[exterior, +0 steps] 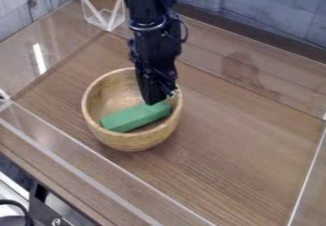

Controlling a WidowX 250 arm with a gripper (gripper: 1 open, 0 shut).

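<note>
A round wooden bowl [105, 127] stands left of the middle of the camera view. Inside it lies a green block [128, 118], tilted along the bowl's floor. My black gripper [155, 90] reaches down from the top over the bowl's back right part, just above the block's upper end. Its fingertips are dark and small, so whether anything is between them is hard to see; whether they touch the block cannot be told.
The wooden table [242, 154] is clear to the right and in front. A pale edge runs along its back and sides, with a dark gap and cable at the lower left.
</note>
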